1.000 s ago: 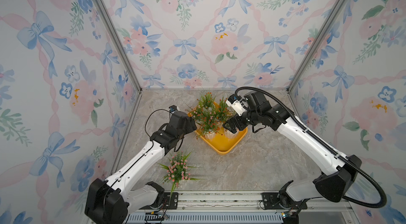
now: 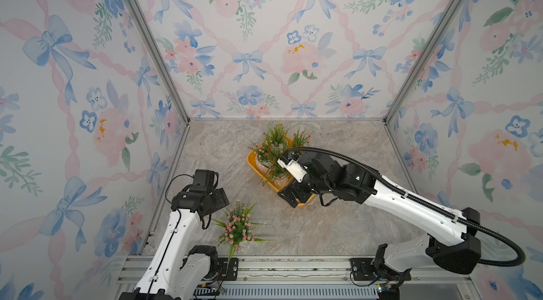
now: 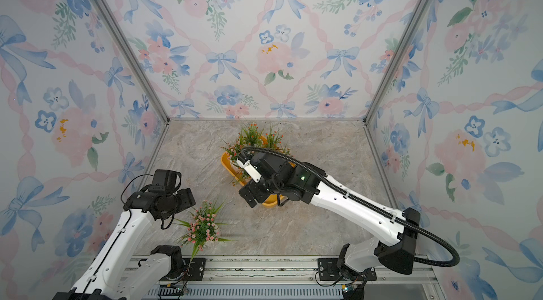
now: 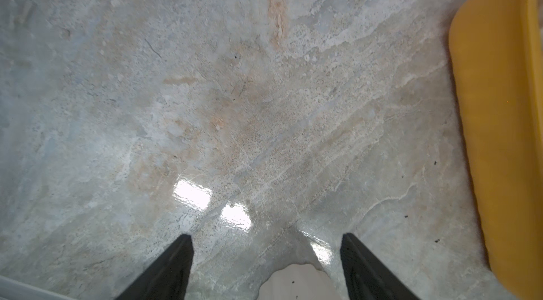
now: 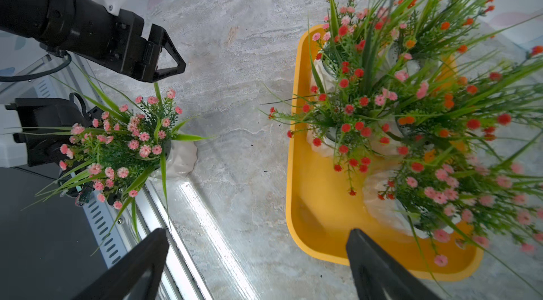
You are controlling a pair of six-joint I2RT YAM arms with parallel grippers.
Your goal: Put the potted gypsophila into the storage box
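A pink-flowered potted plant [image 2: 238,226] stands at the front left, outside the yellow storage box [image 2: 257,167], which holds several potted plants with red, orange and pink flowers [image 5: 373,119]. My left gripper hangs over bare floor left of the box, fingers apart with nothing between them; the lone pot's white edge shows at the bottom of its wrist view. My right gripper is open and empty above the box's front edge, between the box's plants and the lone pot.
Patterned walls enclose the marble floor [image 2: 209,141] on the back and sides. A metal rail [image 2: 294,263] runs along the front. Bare floor lies left and right of the box.
My left arm has pulled back leftward, away from the box. My right gripper has moved left and toward the front, over the box's front part. The plants look unmoved.
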